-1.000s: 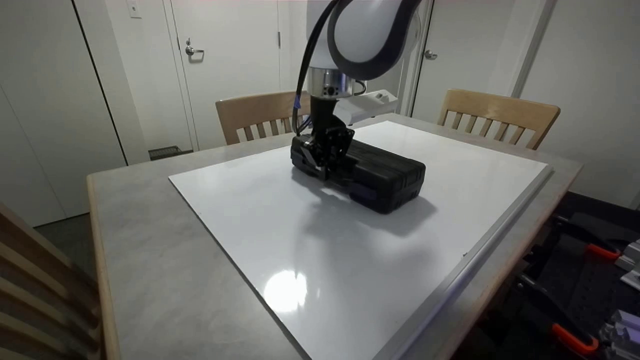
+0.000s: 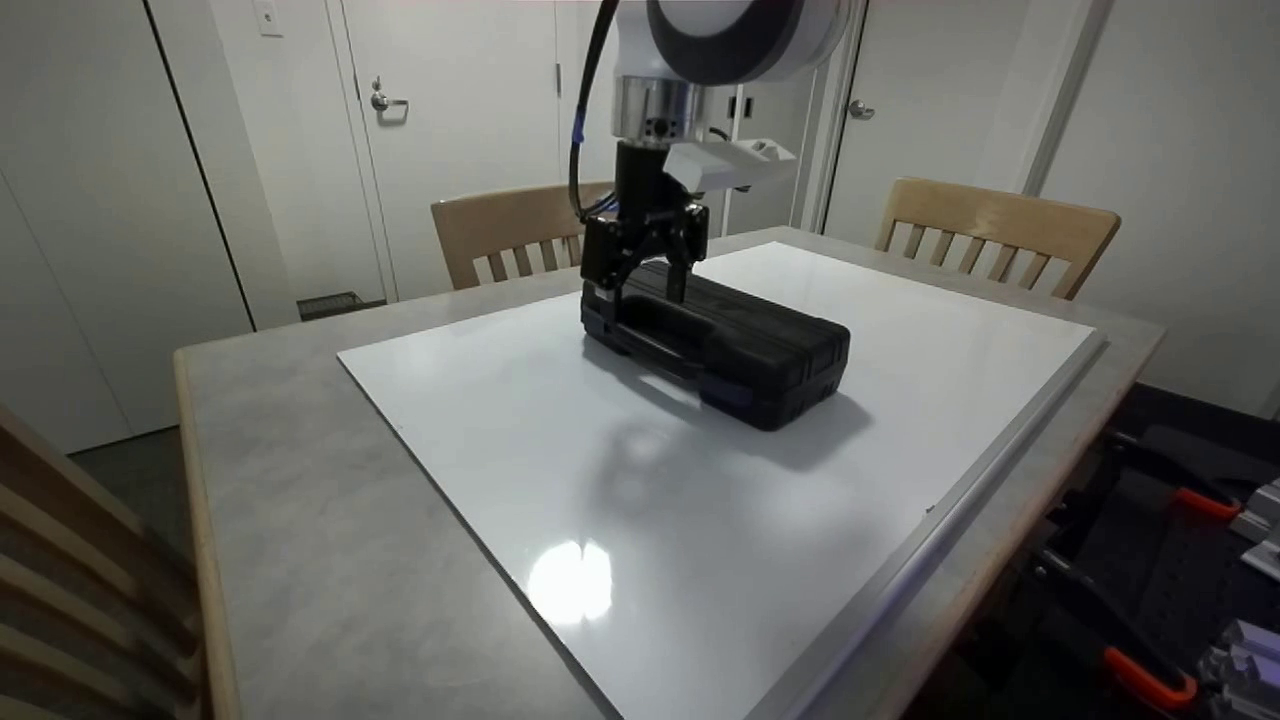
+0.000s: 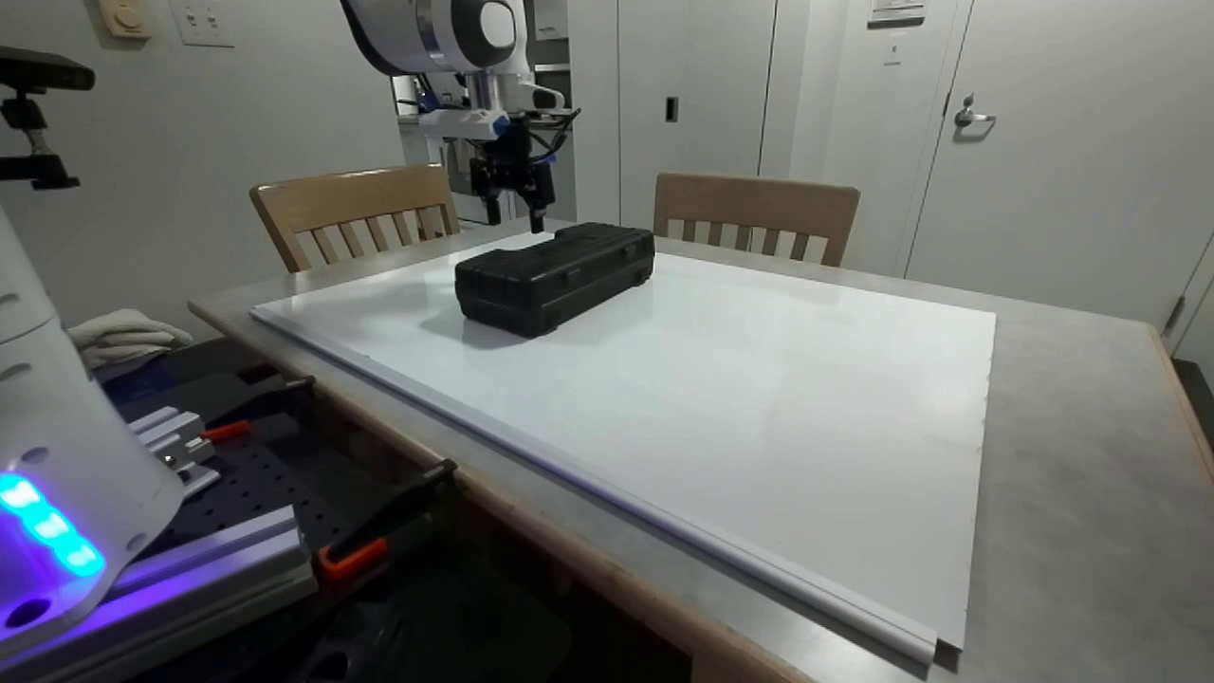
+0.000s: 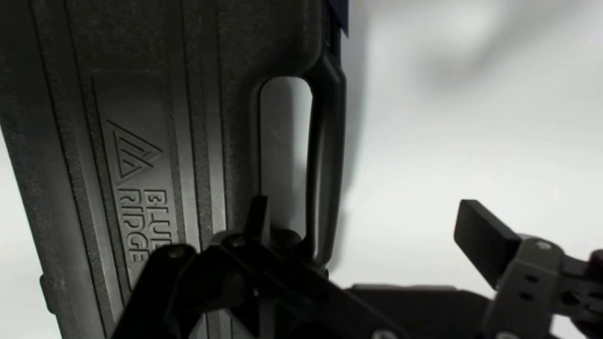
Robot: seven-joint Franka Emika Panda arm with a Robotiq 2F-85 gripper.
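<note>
A black hard case (image 2: 768, 336) lies flat on the white board, its lid marked BLUE RIDGE in the wrist view. The case's handle (image 4: 328, 164) runs along one long side, with a slot between it and the body. Above that side hangs my gripper (image 2: 644, 300), fingers pointing down and spread wide. From the wrist, the gripper is open, one finger over the slot's end and the other out over bare board. Nothing is between the fingers. In exterior view 2 the gripper (image 3: 515, 226) shows behind the case (image 3: 552, 273), above its top.
The white board (image 3: 774, 387) is otherwise clear, with a raised rail (image 3: 637, 507) along one edge. It lies on a grey table (image 2: 276, 480). Wooden chairs (image 3: 757, 211) stand around the table, and clamps (image 3: 387, 518) sit by the robot's base.
My gripper has risen from the handle side of the case, and its fingers are now spread apart above it. The case stays in the same place.
</note>
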